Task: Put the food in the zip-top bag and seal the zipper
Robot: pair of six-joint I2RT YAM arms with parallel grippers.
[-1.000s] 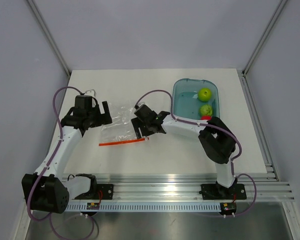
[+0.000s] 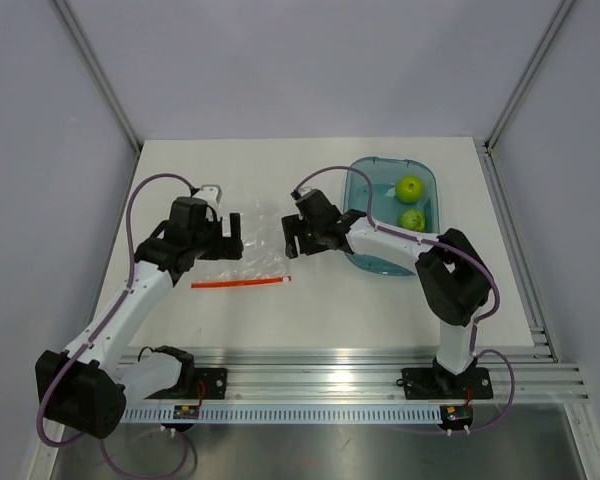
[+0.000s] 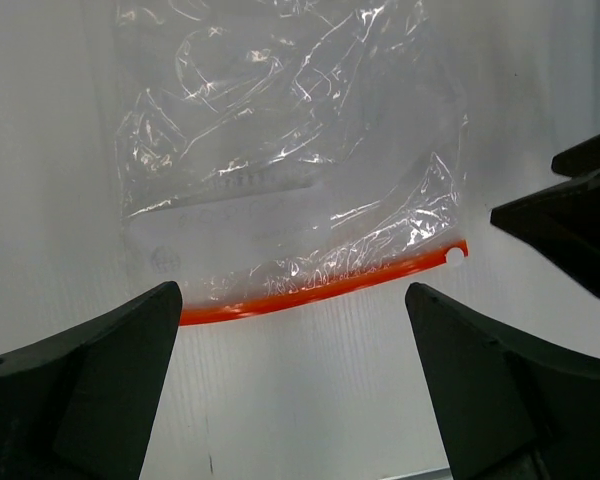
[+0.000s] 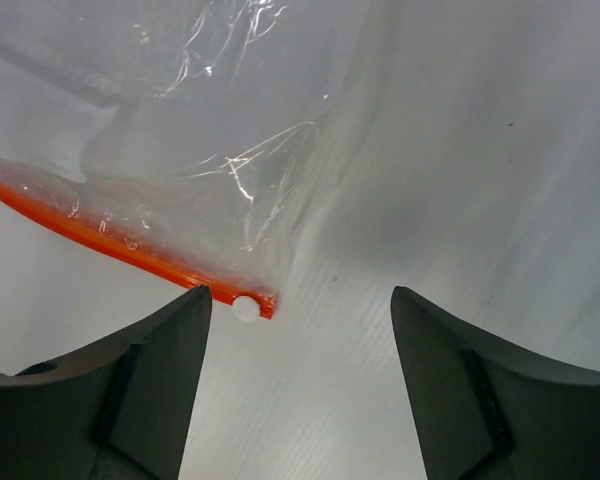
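Note:
The clear zip bag [image 2: 245,262] lies flat at the table's left middle, its orange zipper strip [image 3: 325,291] along the near edge. At the strip's right end sits a white slider [image 4: 246,308]. My left gripper [image 2: 224,238] is open above the bag, holding nothing. Over the bag's right edge stands my right gripper [image 2: 292,238], its fingers [image 4: 170,370] apart with bare table between them; the slider lies just beside its left fingertip. In the teal bin [image 2: 380,180] are a green apple-like food [image 2: 409,189] and a bumpy green food [image 2: 412,220].
The right forearm [image 2: 390,235] crosses over the bin and hides its near part. Free white table [image 2: 320,315] lies in front of the bag and along the back. A metal rail [image 2: 300,360] borders the near edge.
The bag has shifted slightly left. Since then my right gripper has moved right and toward the back, while the left one has moved right over the bag. A red item is now hidden.

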